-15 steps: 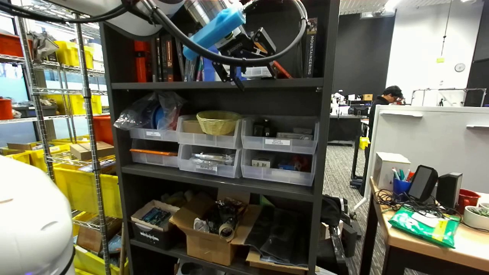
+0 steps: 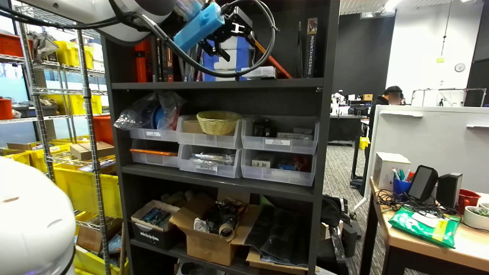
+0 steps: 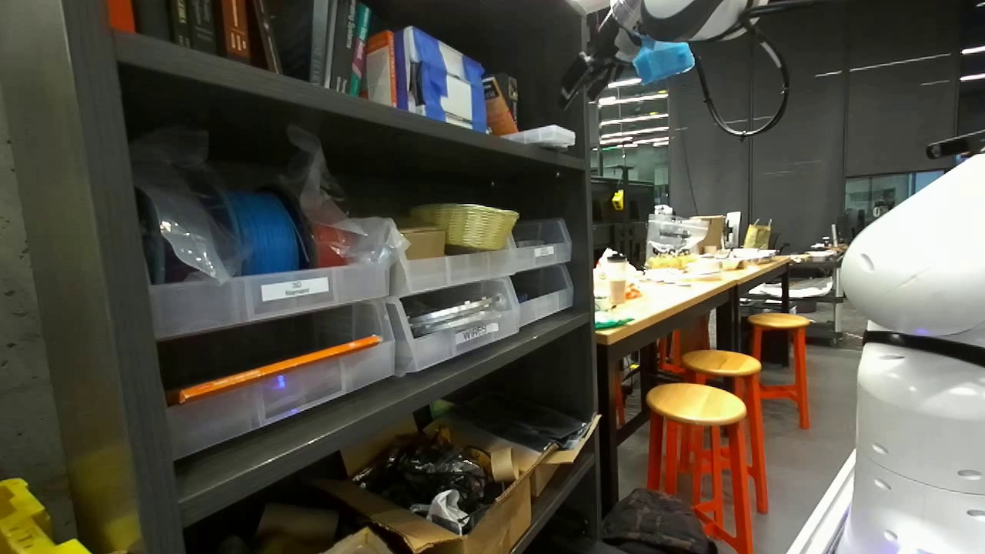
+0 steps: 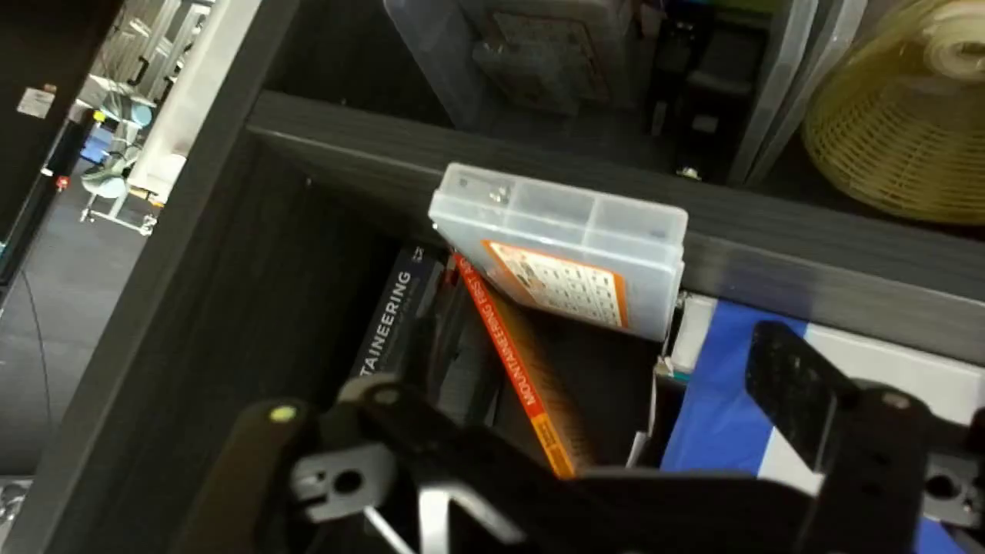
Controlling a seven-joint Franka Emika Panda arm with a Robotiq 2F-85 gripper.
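My gripper (image 2: pixel 231 43) stands open in front of the top shelf of the dark bookcase, with empty space between its fingers. In the wrist view its black fingers (image 4: pixel 796 397) frame the shelf's contents from either side. A clear plastic compartment case (image 4: pixel 559 249) with an orange-edged label lies at the shelf's front edge, apart from the gripper. Behind it leans an orange-spined mountaineering book (image 4: pixel 517 365). A blue and white box (image 3: pixel 443 78) sits beside the case. Exterior view 2 has the gripper (image 3: pixel 579 81) up near the bookcase's right end.
Below, the middle shelf carries clear bins (image 2: pixel 209 160), a wicker basket (image 2: pixel 218 123) and bagged spools (image 3: pixel 263 231). An upright black book (image 2: pixel 311 48) stands by the right side panel. Cardboard boxes (image 2: pixel 208 245) fill the lower shelf.
In exterior view 1 my gripper has moved up and to the left, its cable loop with it. More of the plastic case and the leaning book shows. The shelf items look unmoved.
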